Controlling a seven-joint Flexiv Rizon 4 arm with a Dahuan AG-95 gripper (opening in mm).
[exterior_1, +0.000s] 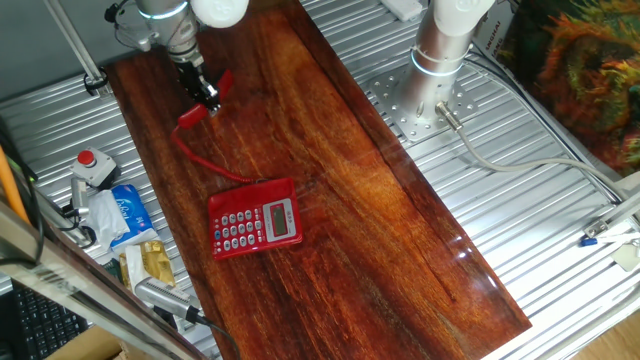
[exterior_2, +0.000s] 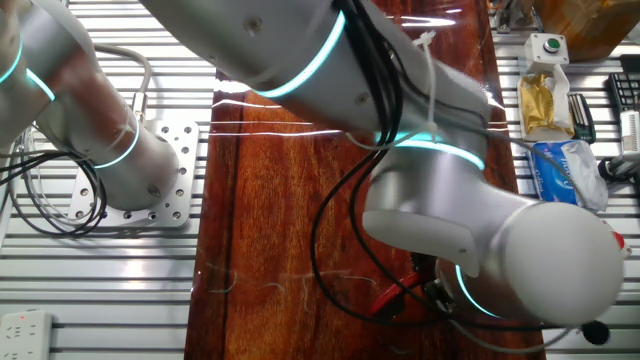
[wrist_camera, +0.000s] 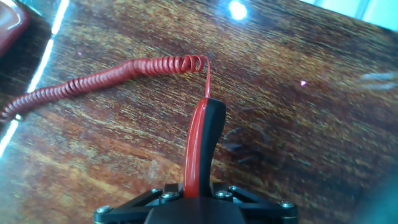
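My gripper is shut on a red and black telephone handset (wrist_camera: 198, 146), its fingers closed across the handset's middle part. In exterior view 1 the gripper (exterior_1: 213, 106) and the red handset (exterior_1: 192, 117) are at the far left part of the table. A coiled red cord (wrist_camera: 124, 71) runs from the handset's end toward the phone. The red phone base (exterior_1: 257, 247), with keypad and small display, lies on the table nearer the camera, its cradle empty. Exterior view 2 shows only part of the handset (exterior_2: 393, 294), as my arm covers the rest.
The dark wooden tabletop (exterior_1: 370, 240) is clear to the right of the phone. Left of it are an emergency stop box (exterior_1: 94, 170) and a blue tissue pack (exterior_1: 130, 214). My own arm's base (exterior_1: 425, 100) is bolted down at the right.
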